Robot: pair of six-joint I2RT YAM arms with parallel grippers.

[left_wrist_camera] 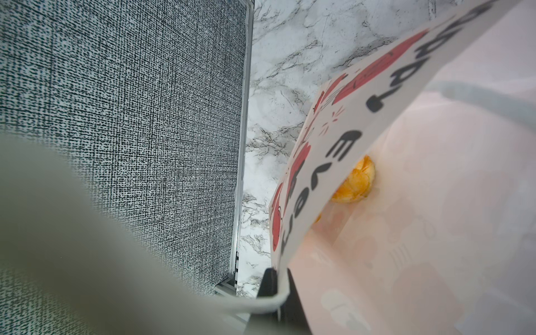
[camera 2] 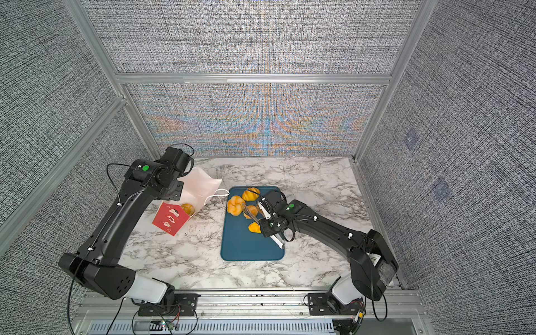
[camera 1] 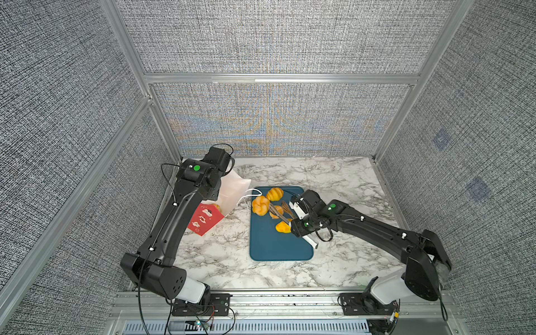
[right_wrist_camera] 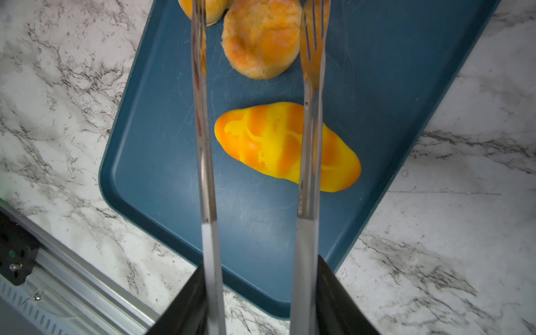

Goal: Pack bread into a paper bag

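The paper bag [camera 2: 195, 187], pale inside with a red base, stands tilted on the left; a golden bun [left_wrist_camera: 360, 178] shows inside it. My left gripper is shut on the bag's rim, and a white handle cord [left_wrist_camera: 273, 301] crosses in front of its fingers. On the blue tray [camera 1: 279, 248] are a knotted bun [camera 1: 260, 205], a striped roll [camera 1: 274, 193], a round bun [right_wrist_camera: 261, 39] and a yellow-orange roll [right_wrist_camera: 262, 136]. My right gripper is open, with fork-ended metal tongs [right_wrist_camera: 205, 167] spread between its fingers, over the yellow-orange roll.
A loose white bag handle [camera 1: 255, 191] reaches over the tray's left edge. The marble table [camera 1: 346, 184] is bare behind and right of the tray. The tray's near half is empty.
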